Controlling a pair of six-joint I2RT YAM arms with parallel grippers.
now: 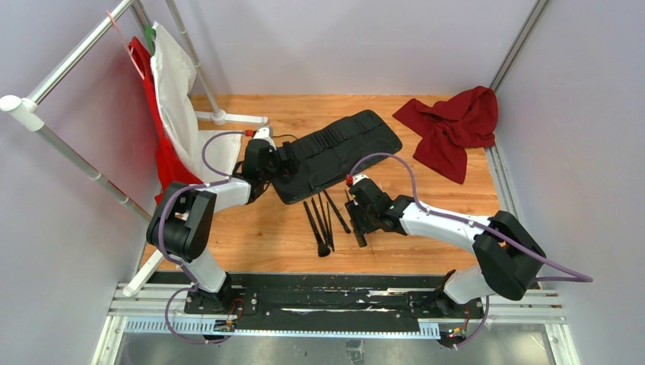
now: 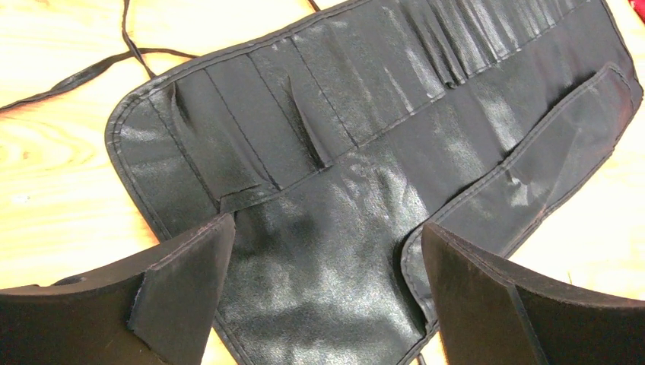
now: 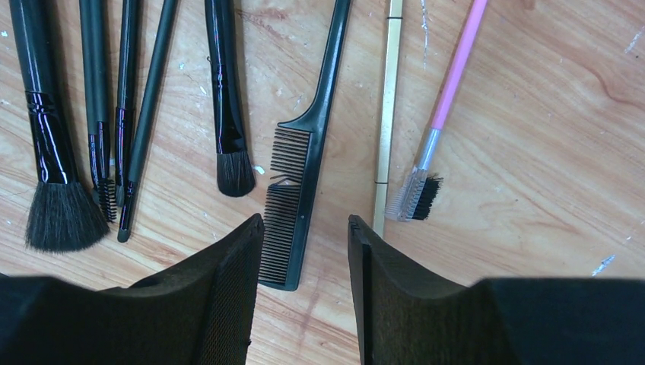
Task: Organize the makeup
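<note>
The black makeup roll (image 2: 327,251) lies spread flat, its pockets looking empty in the left wrist view. My left gripper stands open over its near left part, nothing between the fingers. In the right wrist view my right gripper is partly open above a black comb (image 3: 304,194), with no object gripped. Right of the comb lie a thin gold stick (image 3: 386,106) and a pink-handled brush (image 3: 449,84). To its left are a short black brush (image 3: 226,99), several slim black tools (image 3: 148,99) and a large fluffy brush (image 3: 57,167).
A dark red cloth (image 1: 456,129) lies bunched at the back right. On the left stands a white rack (image 1: 76,53) with red and white garments (image 1: 175,99). Bare wood shows at the front left and right of the table.
</note>
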